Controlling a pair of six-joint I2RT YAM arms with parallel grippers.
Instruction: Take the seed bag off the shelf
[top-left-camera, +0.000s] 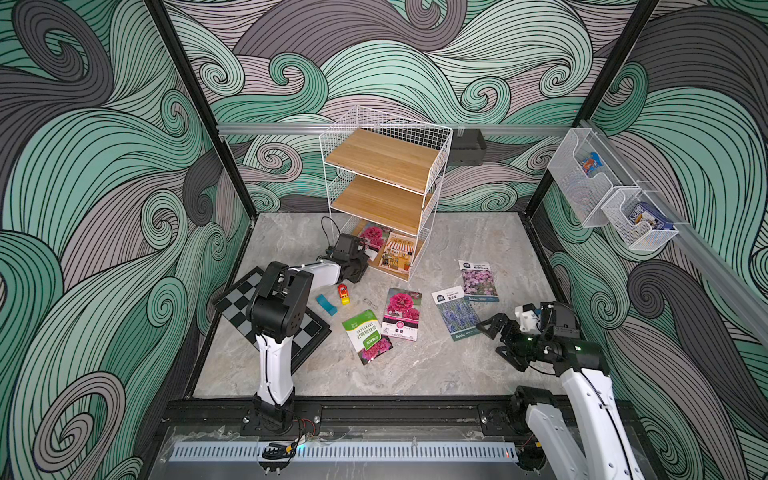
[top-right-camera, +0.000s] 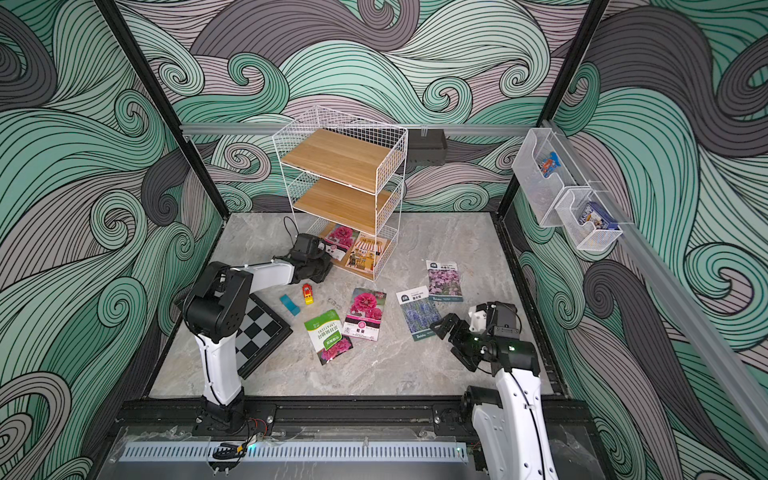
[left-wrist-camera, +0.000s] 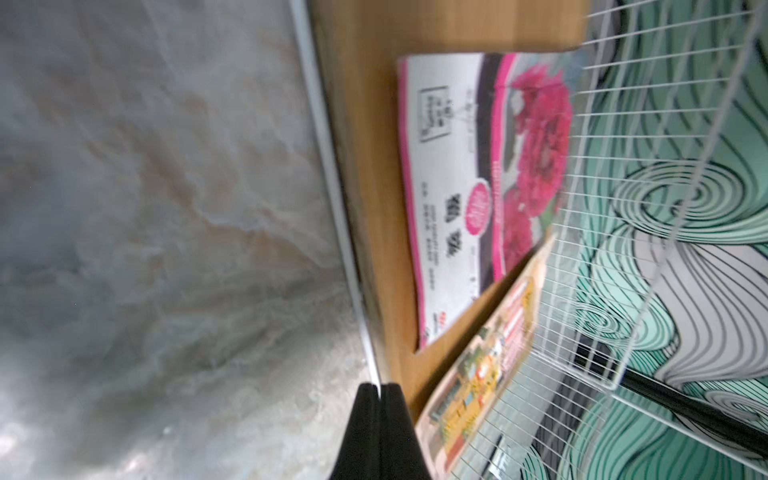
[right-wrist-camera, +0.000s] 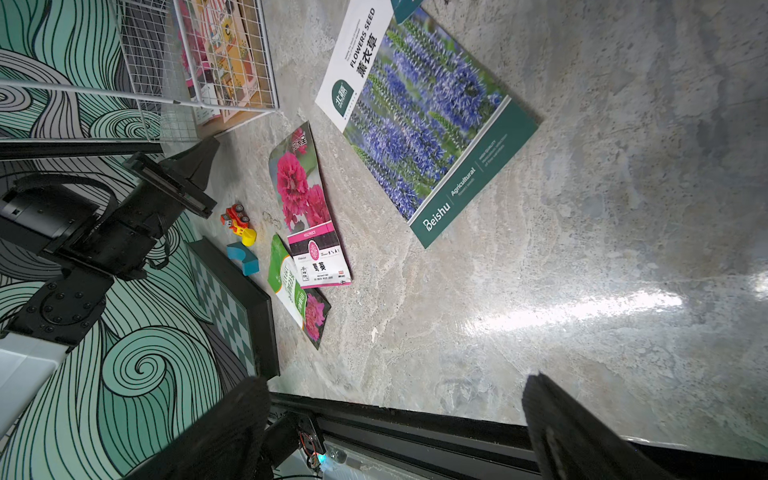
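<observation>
On the bottom board (left-wrist-camera: 356, 160) of the white wire shelf lie a pink-flower seed bag (left-wrist-camera: 488, 184) and an illustrated orange packet (left-wrist-camera: 488, 360). My left gripper is shut, with nothing showing between its fingers, low at the board's front edge beside the pink bag. In both top views it sits at the shelf's front left. My right gripper stands open and empty over the right of the table, beside a lavender seed bag (right-wrist-camera: 424, 120).
More seed bags (top-left-camera: 401, 313), a toy car (top-left-camera: 344, 293), a blue block (top-left-camera: 325, 304) and a checkered board (top-left-camera: 240, 304) lie on the table in front of the shelf. Wire baskets (top-left-camera: 580, 184) hang on the right wall. The back right of the table is clear.
</observation>
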